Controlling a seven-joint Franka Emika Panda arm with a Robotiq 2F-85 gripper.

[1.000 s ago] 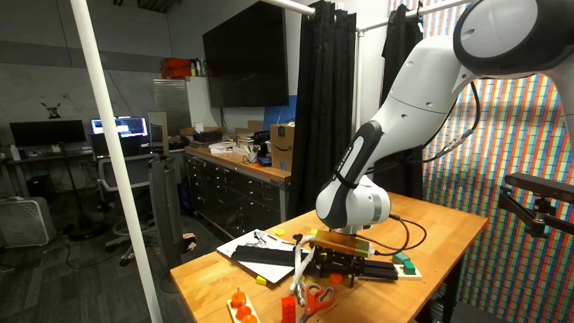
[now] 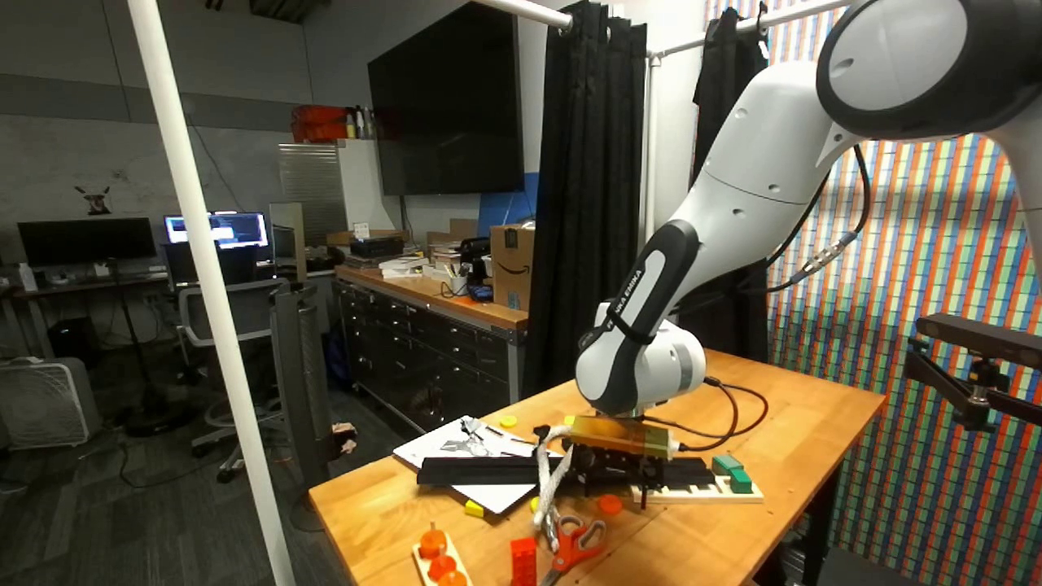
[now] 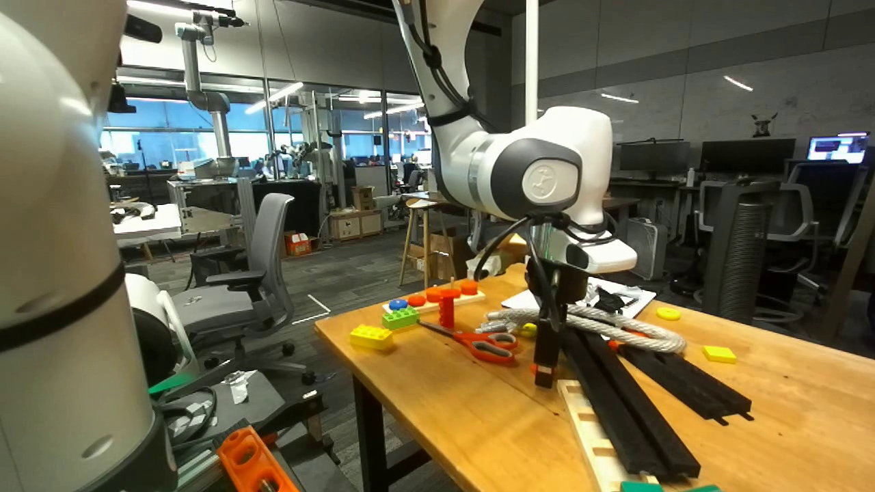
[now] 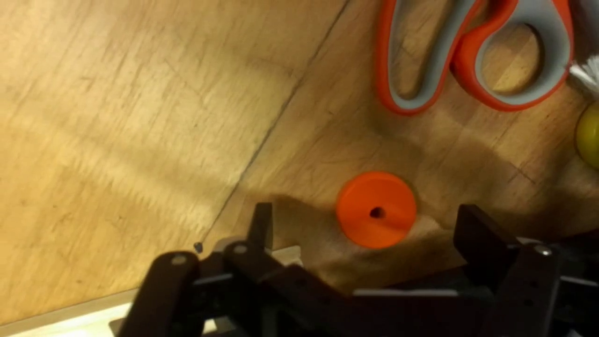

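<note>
An orange disc (image 4: 368, 230) with a small hole in its middle lies flat on the table between the spread fingers of my gripper. Neither finger touches it in the wrist view. In exterior view 1 the same disc (image 2: 610, 505) shows just under the open gripper (image 2: 615, 491). From exterior view 2 the near finger (image 3: 545, 357) stands low over the table and mostly hides the disc. Long black bars (image 3: 627, 410) lie beside the gripper, one along a pale wooden rack (image 3: 588, 430).
Orange-handled scissors (image 4: 412, 106) lie near the disc, with a white rope (image 2: 543, 478) close by. A red block stack (image 3: 446, 310), a wooden board with discs (image 3: 472, 298) and a yellow brick (image 3: 371, 337) sit farther off. Bare wood lies in front of the rack.
The black bar nearest the rack has shifted back, so more of the pale rack shows now. My gripper has moved slightly; the disc and scissors look unmoved.
</note>
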